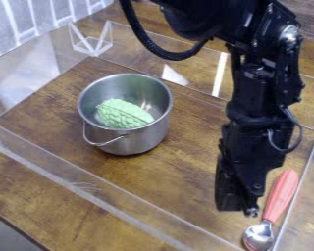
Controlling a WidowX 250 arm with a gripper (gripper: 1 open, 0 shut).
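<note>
A black robot arm comes down from the top right, its gripper [238, 196] low over the wooden table, just left of a metal scoop with a salmon-red handle [281, 196] that lies near the right edge. The fingertips point down; whether they are apart or closed is hidden by the dark housing. A steel pot [153, 136] with a wire handle stands at the centre left, holding a pale green textured object [122, 113].
Clear plastic walls [16, 74] border the wooden work surface [68, 186]. The table is bare in front of the pot and between the pot and the gripper. A grey brick-patterned wall with white lines stands at the back left.
</note>
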